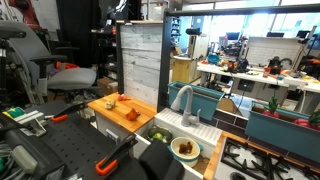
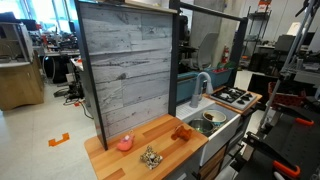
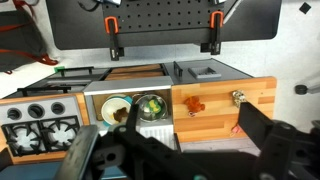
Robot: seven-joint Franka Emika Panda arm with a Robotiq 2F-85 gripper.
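In the wrist view, my gripper looks down on a toy kitchen, its dark fingers spread to either side with nothing seen between them. Below are a pale bowl [image 3: 117,104] with something brown in it and a metal pot [image 3: 151,107] holding green and yellow items; both sit in the sink area. On the wooden counter lie an orange-brown toy [image 3: 194,104], a pale clustered item [image 3: 239,97] and a small pinkish-red item [image 3: 237,130]. The same counter items show as an orange-brown toy [image 2: 182,132], a clustered item [image 2: 150,157] and a pink item [image 2: 125,143].
A grey faucet [image 1: 183,102] rises behind the sink. The white stove with black grates [image 1: 245,160] stands at one end, with a teal planter [image 1: 284,132] behind it. A tall whitewashed plank panel [image 1: 140,65] backs the wooden counter. Bare wood shows between the counter items.
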